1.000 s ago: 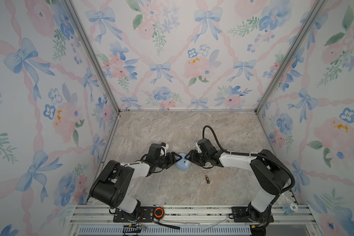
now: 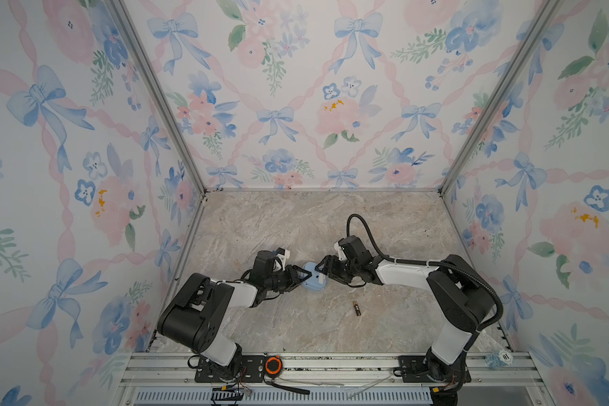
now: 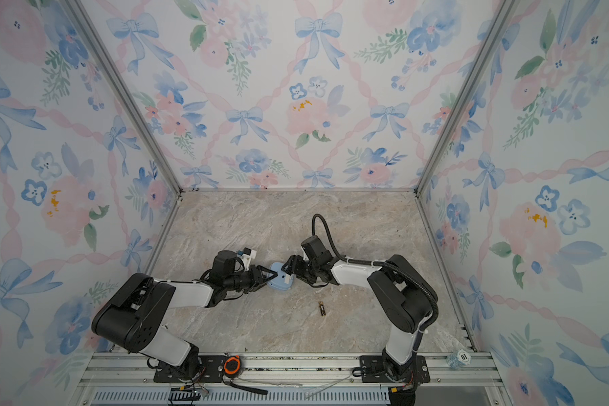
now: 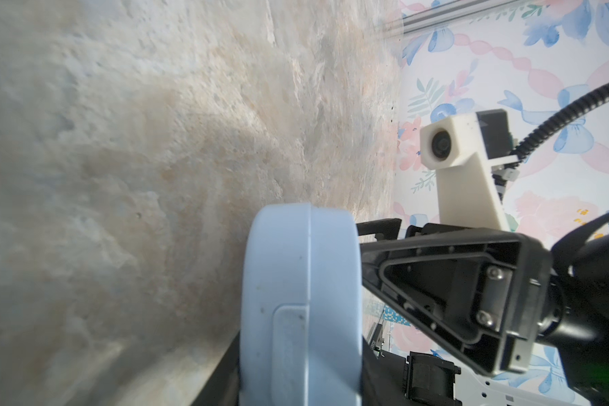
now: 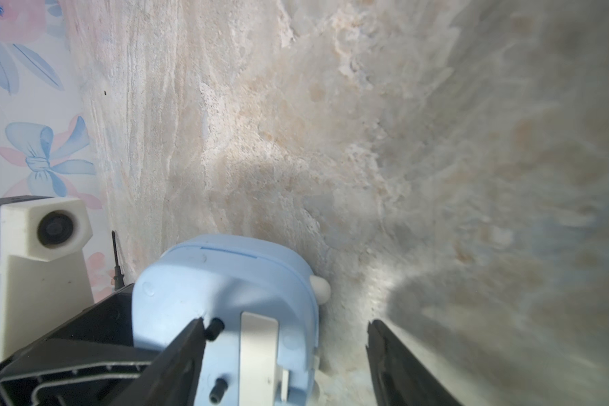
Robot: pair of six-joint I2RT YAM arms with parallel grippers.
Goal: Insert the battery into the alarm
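The light blue alarm point(image 2: 313, 276) is held off toward the middle of the table, its back with a white strip point(image 5: 258, 358) and two black knobs facing my right wrist camera. My left gripper is shut on the alarm, one finger on each side of its body. Close against the other side, my right gripper stands part open. Its left finger point(image 5: 182, 358) overlaps the alarm's back, and a gap shows between the alarm's edge and the other finger point(image 5: 406, 372). The small battery point(image 2: 356, 308) lies loose on the table, in front of the right gripper.
An orange-black round object point(image 2: 272, 365) sits on the front rail between the arm bases. Patterned walls enclose the table. Its back half point(image 2: 318, 216) is bare, as is the front area around the battery.
Both grippers and the alarm have shifted slightly; the right gripper has come a little to the left and the alarm has turned slightly. The battery has not moved.
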